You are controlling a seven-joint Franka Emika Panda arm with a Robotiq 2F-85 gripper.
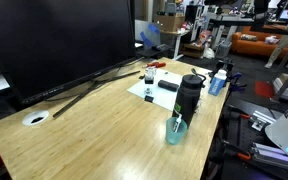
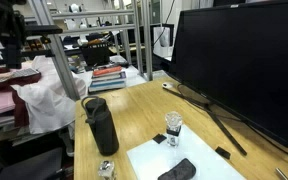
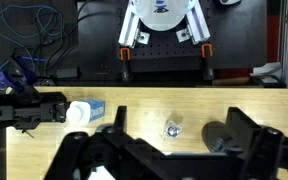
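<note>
My gripper stands open in the wrist view, with dark fingers wide apart and nothing held between them. Below it on the wooden table are a small clear glass (image 3: 172, 129) and the top of a dark bottle (image 3: 218, 136). In exterior view 1 the black bottle (image 1: 190, 97) stands upright near a teal cup (image 1: 176, 131) that has something light in it. A clear glass (image 2: 173, 126) rests on white paper (image 2: 142, 158), close to a dark flat object (image 2: 178, 170). The arm hangs high above the table.
A blue bottle with a white cap (image 3: 79, 112) stands near the table edge. A large black monitor (image 1: 74, 45) lines the back. Another small clear item (image 2: 107, 169) is near the black bottle. The table's left part is clear in exterior view 1.
</note>
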